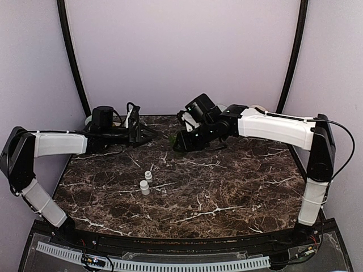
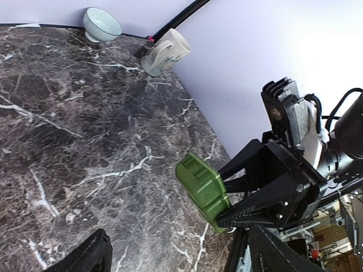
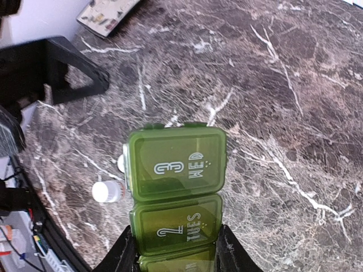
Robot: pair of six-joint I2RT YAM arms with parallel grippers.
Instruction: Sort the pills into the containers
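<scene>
A green pill organizer with day lettering on its lids is held in my right gripper, which is shut on its lower end. In the left wrist view the organizer hangs above the table, tilted, its lids looking closed. My left gripper is open with nothing between its fingers; from above, it faces the right gripper across a small gap. Two white bottles, one farther and one nearer, stand left of centre. No loose pills can be made out.
At the back right, a pale bowl and a white mug stand near the wall. A pale flat object lies beyond the left gripper. The table's front and right areas are otherwise clear.
</scene>
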